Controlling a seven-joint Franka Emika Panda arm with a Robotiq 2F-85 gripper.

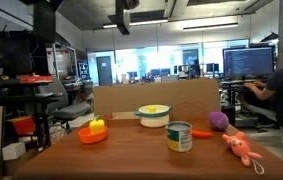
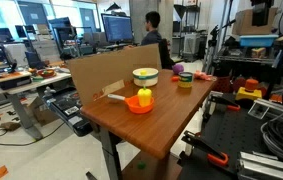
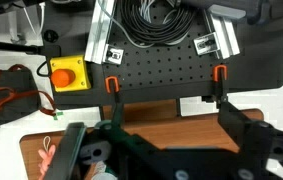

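My gripper is open in the wrist view, its dark fingers wide apart and nothing between them. It hangs above the base plate and the near table edge, away from the tabletop objects. On the wooden table (image 1: 131, 160) sit a white pot (image 1: 154, 117) with something yellow inside, a labelled can (image 1: 179, 136), a purple ball (image 1: 219, 121) and a pinkish-orange soft toy (image 1: 243, 149). An orange bowl (image 2: 144, 103) holds a yellow object (image 2: 146, 95). The bowl has a pale handle.
A cardboard panel (image 2: 106, 77) stands along one side of the table. The black base plate (image 3: 161, 72) carries coiled cables (image 3: 161, 20), orange-tipped clamps (image 3: 219, 73) and a yellow box with a red-orange button (image 3: 65, 77). Bare tabletop lies in front of the pot and can.
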